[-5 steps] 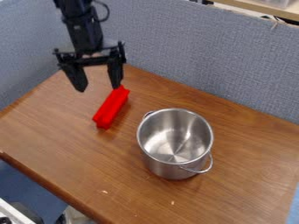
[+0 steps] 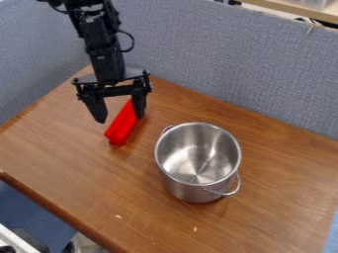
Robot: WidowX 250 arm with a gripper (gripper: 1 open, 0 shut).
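Note:
My black gripper hangs over the back left of the wooden table, its two fingers spread wide, just above and around the upper part of a red bar. The bar lies at a slant on the table. Nothing is visibly held. To the right of it stands a steel pot with two handles, upright and empty.
The wooden table is clear in front and to the right of the pot. Grey padded walls stand behind and at the left. A pale shelf shows at the top right.
My gripper has come down from higher up and shifted slightly right, toward the red bar. The bar and pot have not moved.

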